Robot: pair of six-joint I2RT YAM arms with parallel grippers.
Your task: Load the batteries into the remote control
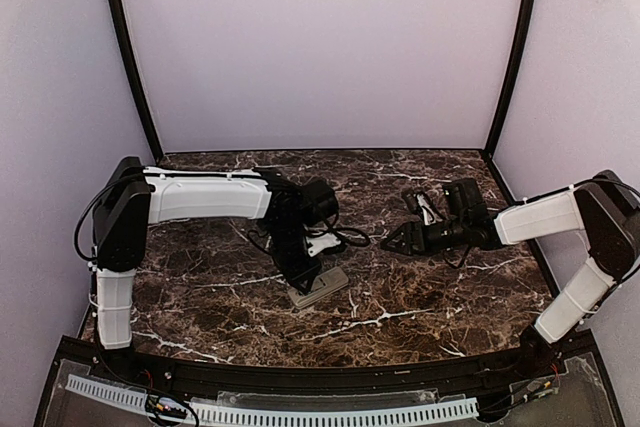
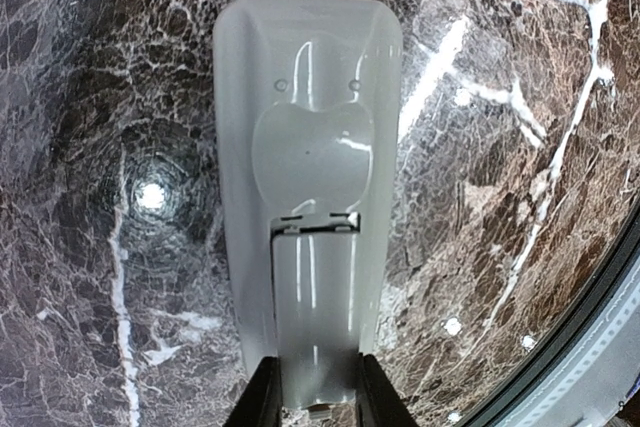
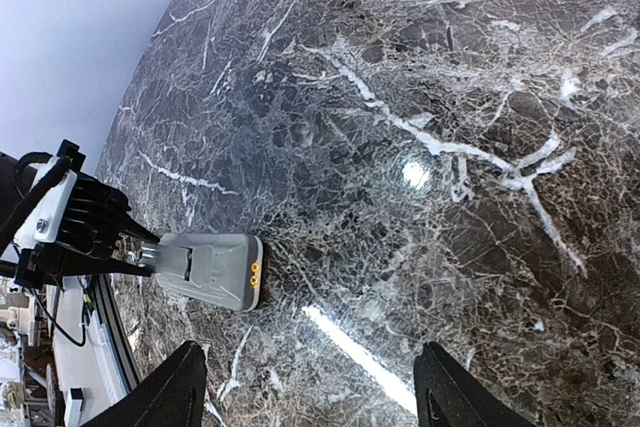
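Observation:
The grey remote control (image 2: 312,152) lies on the marble table in the left wrist view; its battery cover (image 2: 316,297) sits over the lower part, with a dark gap at its upper edge. My left gripper is at that cover's end, a fingertip on each side of it. In the top view the remote (image 1: 330,285) is partly hidden by the left arm. My right gripper stands open with nothing between its fingers, apart from the remote (image 3: 215,267), to its right in the top view. I see no batteries.
The marble table (image 1: 430,327) is otherwise bare, with free room at the back and front right. The table's metal front edge (image 2: 585,347) runs close beside the remote.

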